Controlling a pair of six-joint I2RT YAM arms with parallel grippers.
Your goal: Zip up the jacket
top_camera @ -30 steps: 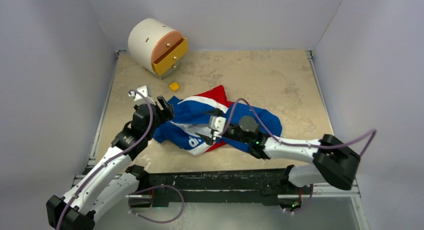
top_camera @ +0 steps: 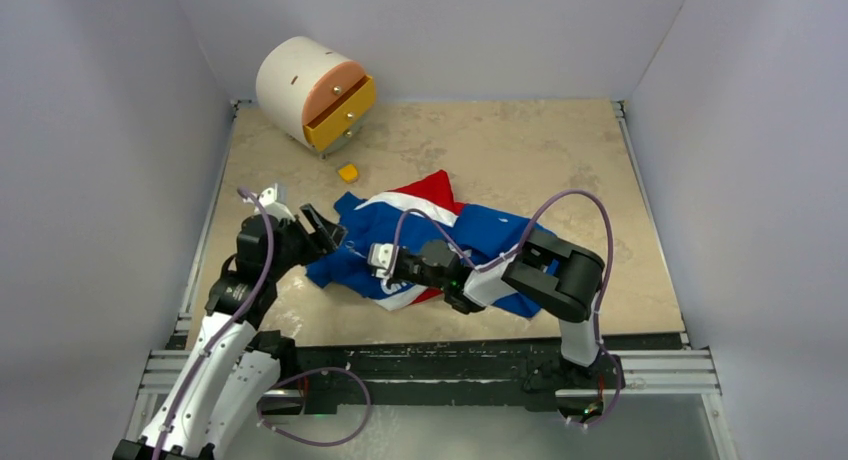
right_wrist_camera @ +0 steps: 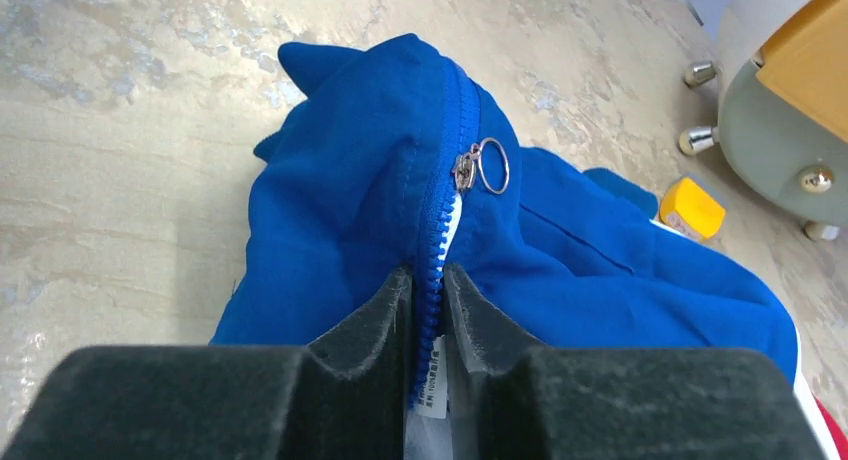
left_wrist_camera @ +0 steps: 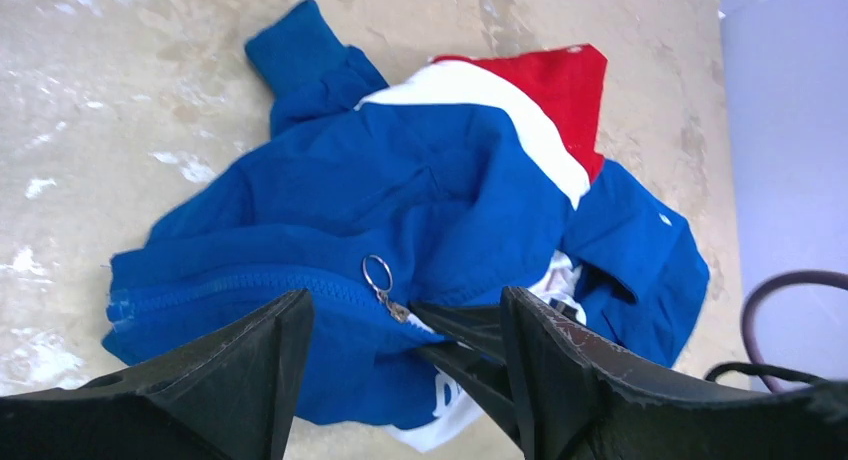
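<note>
The jacket, mostly blue with white and red parts, lies rumpled on the table; its blue fabric [top_camera: 370, 225] shows in the top view. My right gripper is shut on the jacket's zipper edges, just below the metal slider [right_wrist_camera: 464, 172]. Teeth pass up between its fingers, and the zipper beyond the slider looks joined. The slider's ring pull [right_wrist_camera: 494, 167] sticks out to one side. Over the jacket's left end, my left gripper [top_camera: 332, 228] stands open and empty. In the left wrist view the ring pull [left_wrist_camera: 378, 272] appears between its spread fingers, beside the right gripper's tips.
A white round cabinet [top_camera: 300, 80] with a yellow drawer [top_camera: 340, 115] pulled out stands at the back left. Near it lies a small yellow block [top_camera: 348, 172]. The table's back right [top_camera: 540, 150] is clear.
My right gripper has moved left along the jacket from its middle and closed on the zipper. The left gripper came slightly left and lower in the top view.
</note>
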